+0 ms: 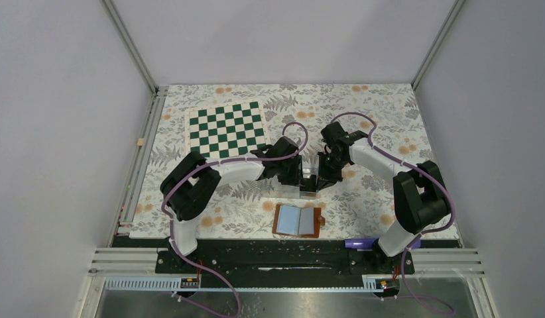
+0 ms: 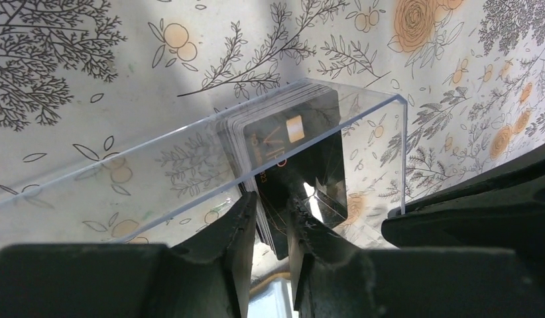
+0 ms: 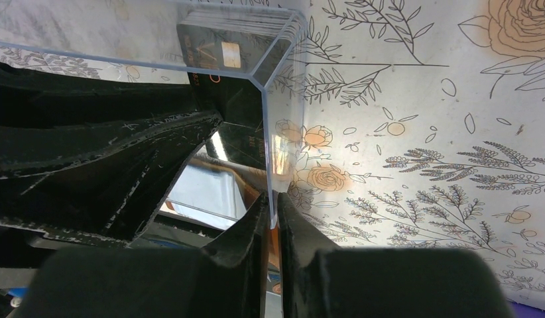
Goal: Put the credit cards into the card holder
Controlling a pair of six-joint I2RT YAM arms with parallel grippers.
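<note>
A stack of dark cards (image 2: pixel 309 172) stands inside the right end of a clear acrylic box (image 2: pixel 137 179). My left gripper is at the lower edge of the stack, fingertips a little apart around the lower left part of the cards; whether it grips them is unclear. My right gripper is shut on the box's clear end wall (image 3: pixel 273 159) at its lower corner. In the top view both grippers meet over the box in the middle of the table.
An open brown card holder (image 1: pixel 316 226) with pale sleeves lies at the front middle. A green checkered board (image 1: pixel 227 126) lies at back left, a purple object (image 1: pixel 356 244) at the front right edge. The table's sides are otherwise clear.
</note>
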